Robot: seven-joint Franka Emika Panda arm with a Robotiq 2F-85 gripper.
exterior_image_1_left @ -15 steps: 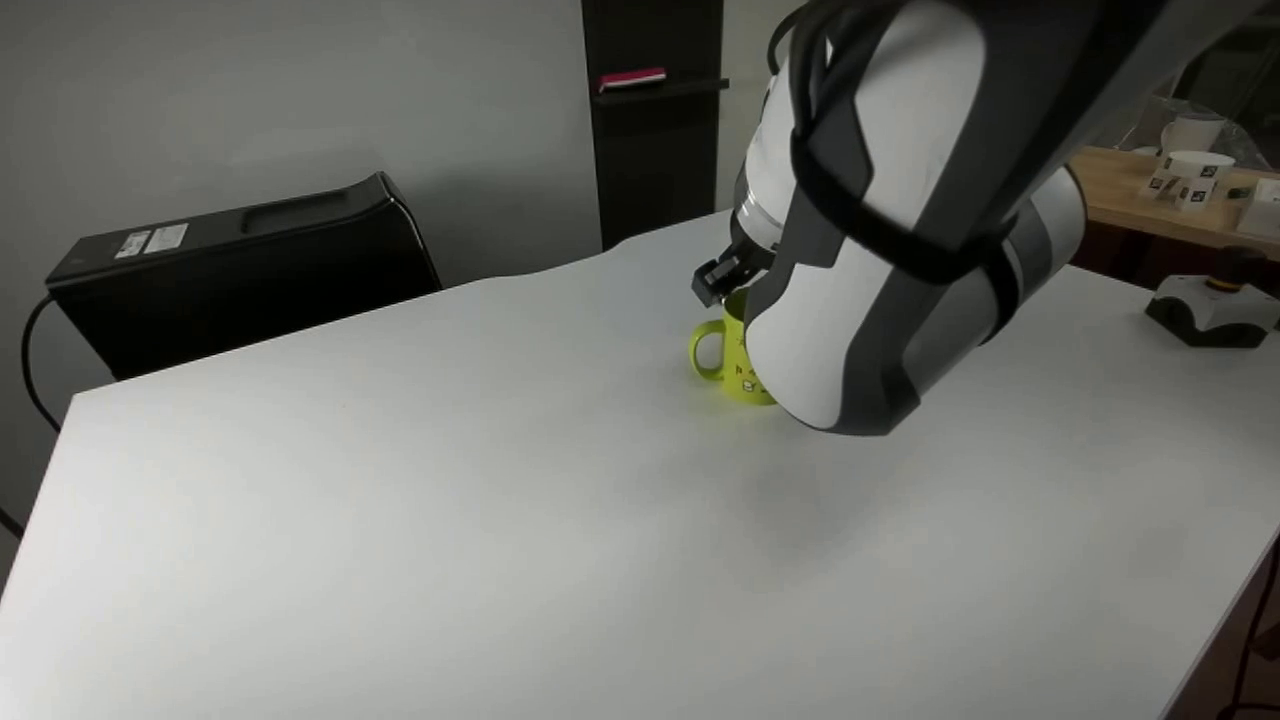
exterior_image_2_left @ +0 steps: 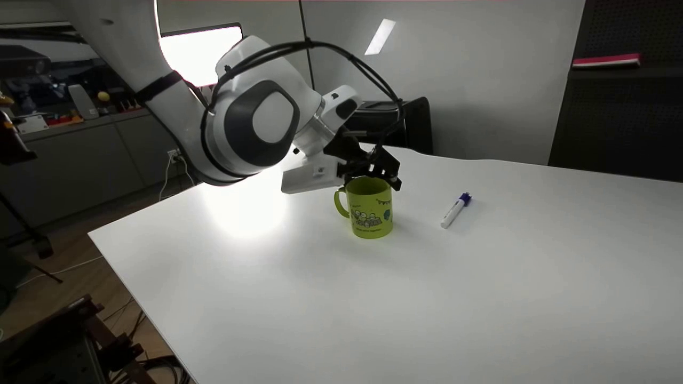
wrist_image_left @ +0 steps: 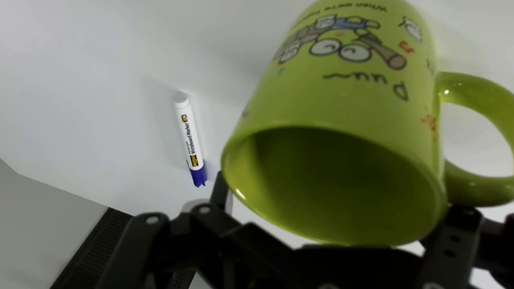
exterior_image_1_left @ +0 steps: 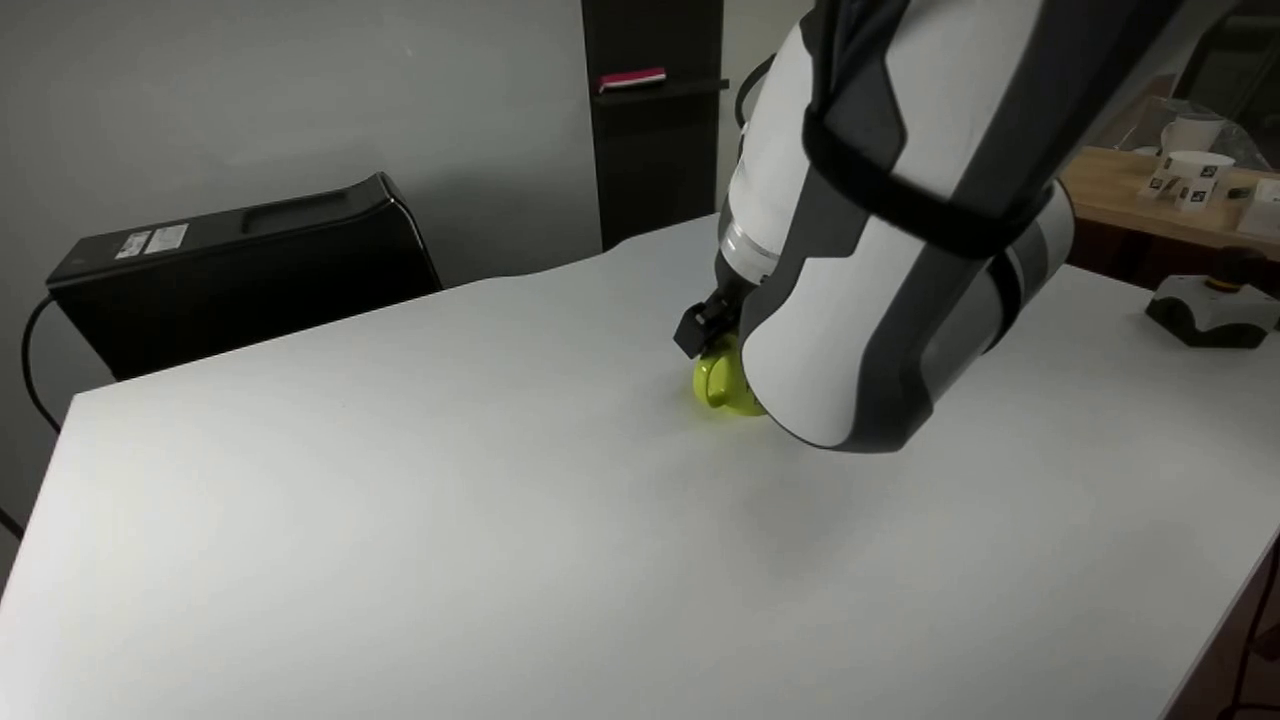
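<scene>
A yellow-green mug (exterior_image_2_left: 369, 214) with printed cartoon figures stands upright on the white table (exterior_image_2_left: 512, 281). My open gripper is at its rim, with the mug's mouth between the spread fingers in the wrist view. The left finger (wrist_image_left: 220, 190) is close beside the rim, while the right one is by the lower end of the handle (wrist_image_left: 486, 190); whether either touches is unclear. In exterior view 1 the arm covers much of the mug. A white whiteboard marker (exterior_image_2_left: 453, 212) with a blue cap lies apart from the mug.
A black box-shaped device (exterior_image_1_left: 252, 258) stands behind the table's back edge. Off to the right in exterior view 1 sits a small grey-and-black object (exterior_image_1_left: 1214, 306). Most of the tabletop in front of the mug is bare.
The gripper has moved lower and slightly left in exterior view 1.
</scene>
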